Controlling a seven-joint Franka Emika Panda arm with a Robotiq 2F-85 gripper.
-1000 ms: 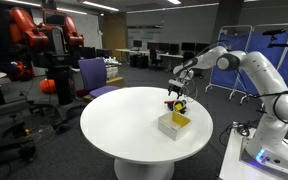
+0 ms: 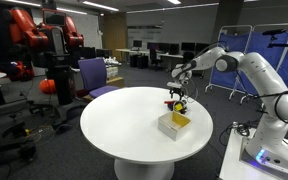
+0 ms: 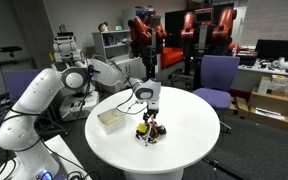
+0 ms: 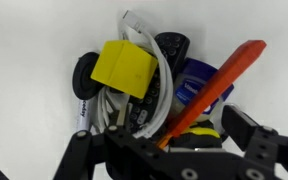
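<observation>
A small heap of objects lies on the white round table. In the wrist view it holds a yellow block (image 4: 124,67), a black remote (image 4: 171,48), a white cable (image 4: 162,108), a red-orange strip (image 4: 224,80), a blue roll-like item (image 4: 192,82), a black-and-white marker (image 4: 85,88) and a black-and-yellow item (image 4: 198,136). My gripper is open above the heap. The near part of the heap passes under its fingers, so contact cannot be told. From outside, the gripper (image 3: 145,110) hangs over the heap (image 3: 150,131).
An open box (image 2: 174,124), pale outside and yellowish inside, stands on the table beside the heap. Much of the white tabletop (image 2: 119,115) is bare. A purple chair (image 3: 218,80) stands beyond the table's edge.
The arm's wrist and gripper seem slightly lower over the heap than a second ago. The box and heap look unmoved.
</observation>
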